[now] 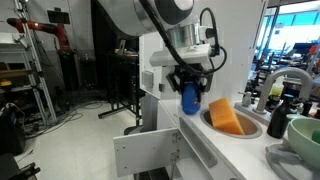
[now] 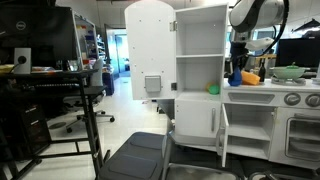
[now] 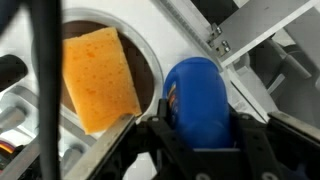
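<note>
A blue cylindrical object (image 3: 199, 103), like a cup or can, fills the space between the fingers in the wrist view. My gripper is shut on it. In the first exterior view the gripper (image 1: 191, 80) points down, with the blue object (image 1: 190, 98) beneath it at the counter's edge, left of the sink. The second exterior view shows the blue object (image 2: 235, 78) small at the countertop's left end. Whether its base touches the counter cannot be made out.
An orange sponge (image 3: 101, 79) leans in the round sink (image 1: 257, 126). A green bowl (image 1: 304, 138) and a dark bottle (image 1: 279, 117) stand to the right. Below the counter, a white cabinet door (image 1: 146, 152) hangs open into the floor space.
</note>
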